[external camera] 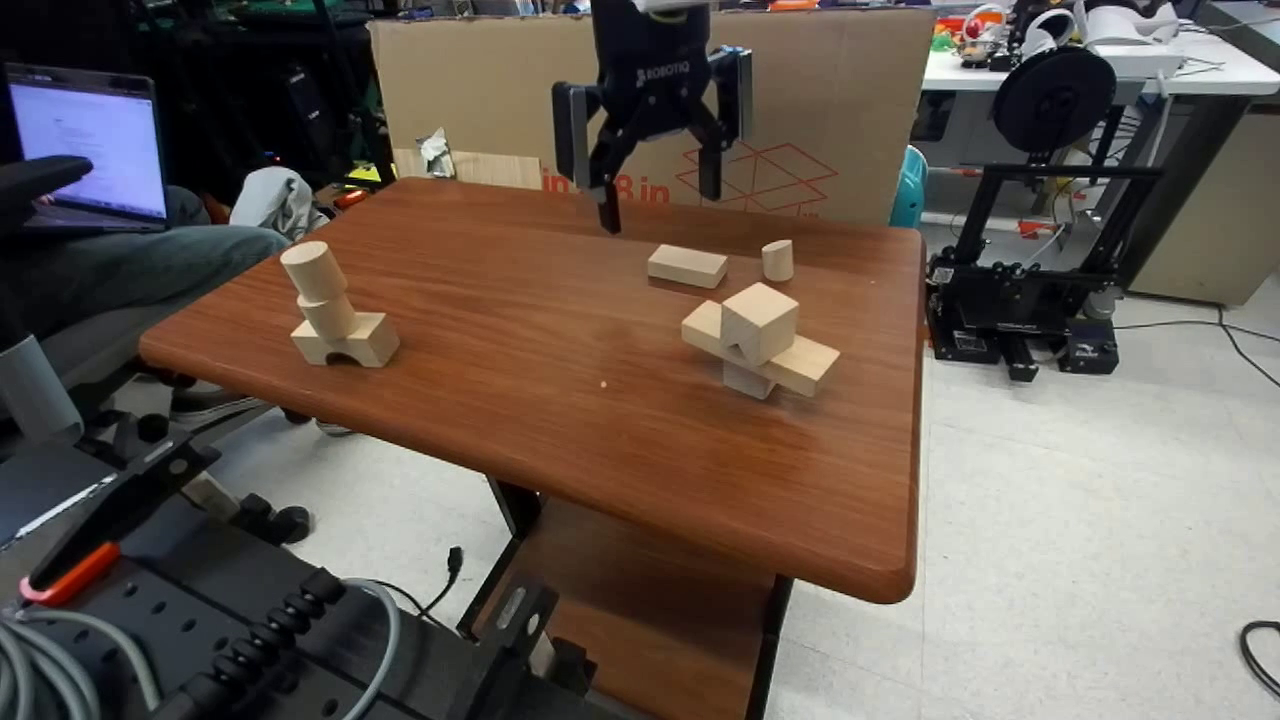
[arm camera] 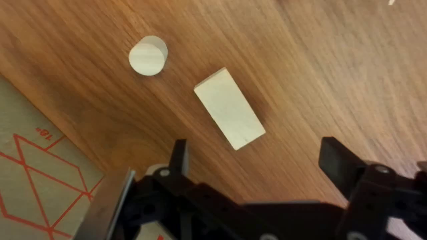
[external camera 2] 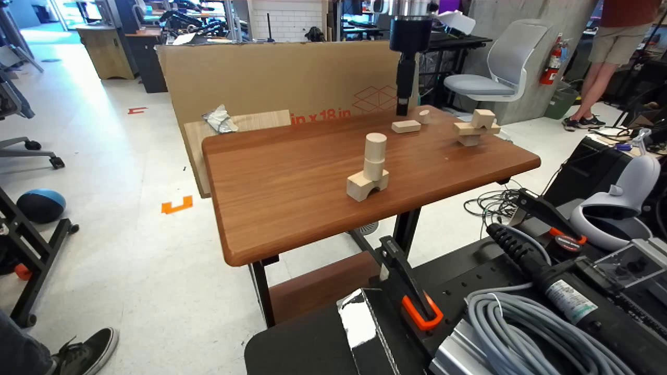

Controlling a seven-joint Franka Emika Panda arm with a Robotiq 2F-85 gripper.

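Note:
My gripper (external camera: 660, 214) stands open above the far part of the table, nothing between its fingers. In the wrist view a pale rectangular wooden block (arm camera: 230, 108) lies flat, ahead of the gripper and outside its fingers. Beside that block stands a short cylinder (arm camera: 147, 58) with a slanted top. At the table's left in exterior view 1, two stacked cylinders (external camera: 314, 274) rest on an arched block (external camera: 379, 341). On the right, a notched block (external camera: 761, 322) sits on a long plank (external camera: 806, 364), which lies across a small block (external camera: 749, 382).
A cardboard sheet (external camera: 480, 90) rises behind the table's far edge. The middle of the brown tabletop (external camera: 504, 300) is clear. Crumpled foil (external camera 2: 220, 119) lies by the far left corner in exterior view 2.

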